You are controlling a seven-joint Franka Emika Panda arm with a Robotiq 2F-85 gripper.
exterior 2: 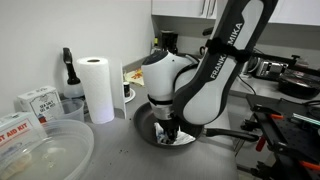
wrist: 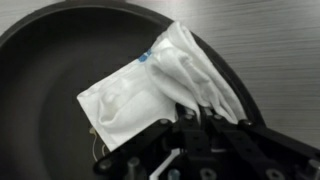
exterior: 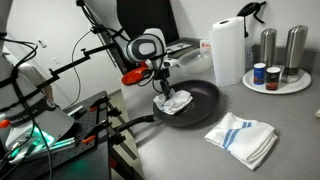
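A black frying pan (exterior: 203, 105) stands on the counter, its handle (exterior: 132, 123) reaching toward the arm's base. Inside it, at the side nearer the base, lies a crumpled white cloth (exterior: 174, 102) with a little blue on it. My gripper (exterior: 167, 94) is down in the pan, shut on the cloth. In the wrist view the cloth (wrist: 135, 98) bunches up toward the fingers and spreads over the pan's floor and near its rim; the fingertips are partly hidden by its folds. Exterior view 2 shows the gripper (exterior 2: 168, 140) low over the pan (exterior 2: 146, 120).
A folded white towel with blue stripes (exterior: 241, 138) lies right of the pan. Behind stand a paper towel roll (exterior: 228, 55) and a plate (exterior: 293, 86) with spice jars and shakers. A clear plastic bowl (exterior 2: 45, 145) is on the other side. The counter right in front of the pan is free.
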